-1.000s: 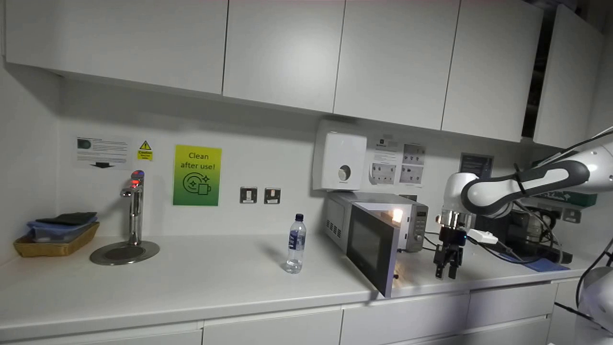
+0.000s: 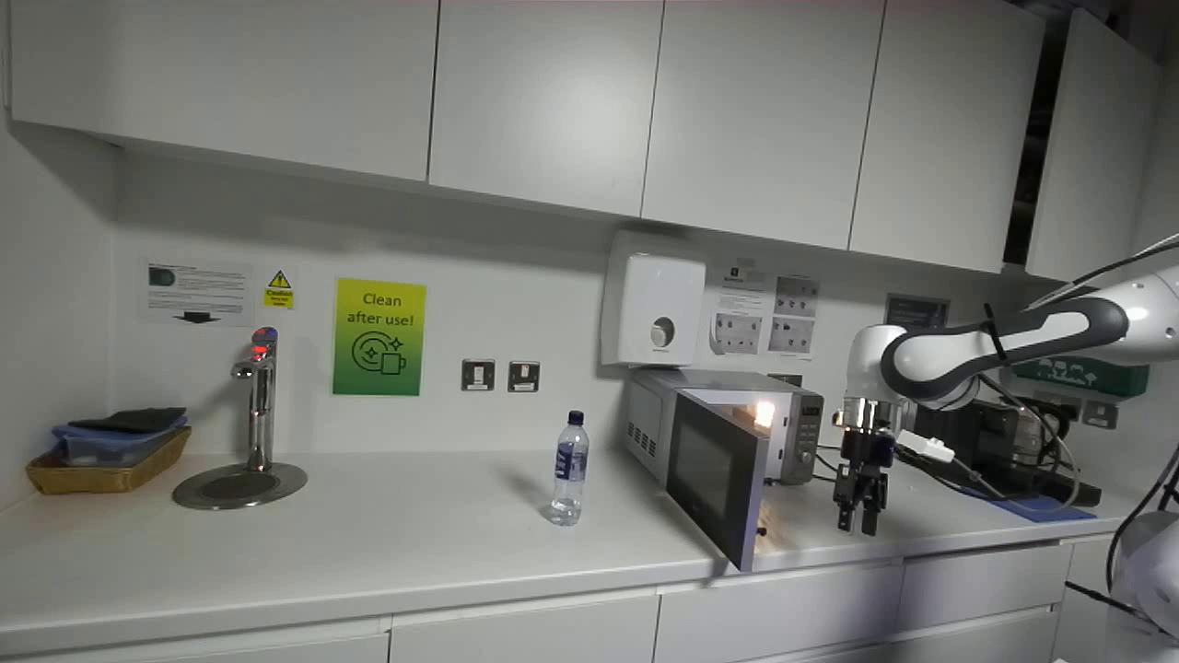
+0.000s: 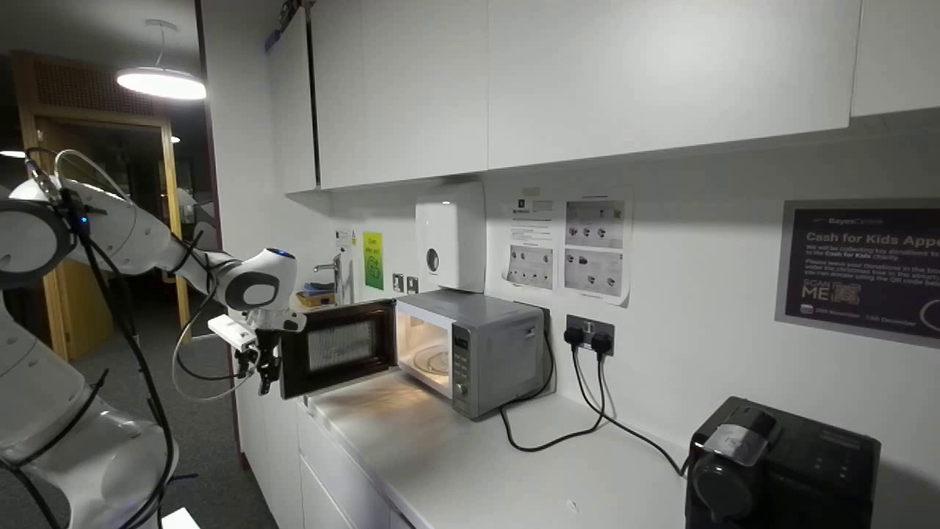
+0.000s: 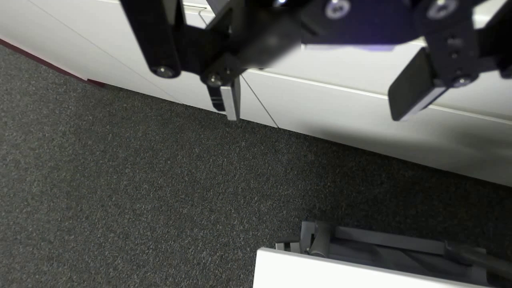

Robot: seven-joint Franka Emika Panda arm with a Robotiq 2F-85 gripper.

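Observation:
A grey microwave [image 3: 507, 353] stands on the counter with its door [image 3: 339, 348] swung wide and its lit inside [image 3: 423, 344] showing a glass turntable. In the first exterior view the dark door [image 2: 713, 481] juts toward the counter's front edge. My gripper [image 2: 858, 521] points down to the right of that door and apart from it there. The wrist view has the gripper open, a wide gap between its fingers and nothing held; cabinet fronts and carpet show below. An upright clear water bottle [image 2: 569, 475] with a blue cap stands left of the microwave.
The tap [image 2: 261, 409] and a wicker basket [image 2: 110, 470] are at the far left. A black coffee machine [image 3: 784, 467] sits on the right of the counter [image 3: 520, 489], with cables near the wall. Counter between tap and bottle is clear.
The arm's wrist has tilted and risen slightly, while the fingertips stay at nearly the same spot. The bottle and microwave door have not moved.

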